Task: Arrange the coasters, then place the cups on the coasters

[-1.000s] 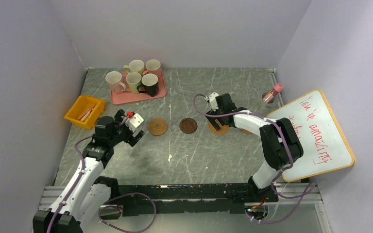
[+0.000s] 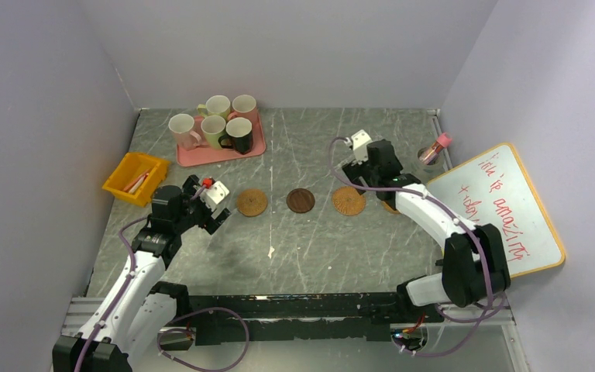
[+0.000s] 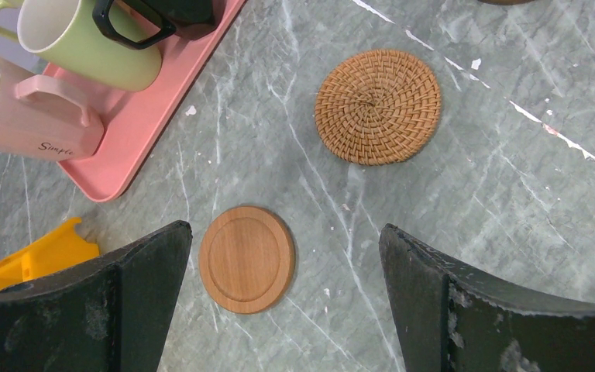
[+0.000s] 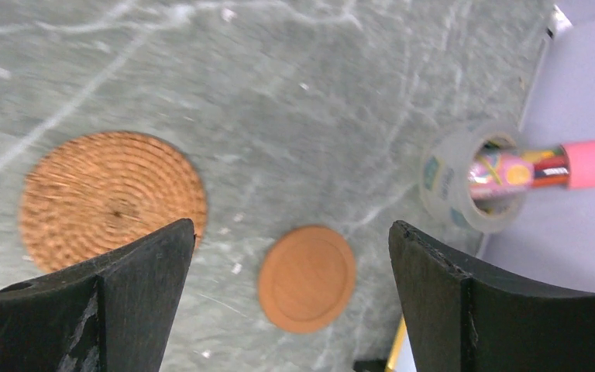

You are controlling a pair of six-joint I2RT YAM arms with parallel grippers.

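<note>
Several cups stand in the pink tray (image 2: pixel 201 155) at the back left: pink cup (image 2: pixel 180 133), green cup (image 2: pixel 212 138), black cup (image 2: pixel 240 143), and another green and pink behind. A row of coasters crosses the table: woven coaster (image 2: pixel 252 202), dark coaster (image 2: pixel 300 201), orange woven coaster (image 2: pixel 349 201), and a plain one (image 4: pixel 307 279) mostly hidden under the right arm from above. A wooden coaster (image 3: pixel 246 260) shows between the fingers of my left gripper, open and empty. My right gripper also hangs open, empty, behind the orange coaster.
A yellow bin (image 2: pixel 135 178) sits at the left edge. At the right, a clear holder (image 4: pixel 465 174) with a pink-capped item stands near the wall, and a whiteboard (image 2: pixel 503 209) leans there. The table's middle back and front are bare.
My right arm has swung right and slightly back, uncovering more of the orange woven coaster. The left arm, cups and coasters have stayed put.
</note>
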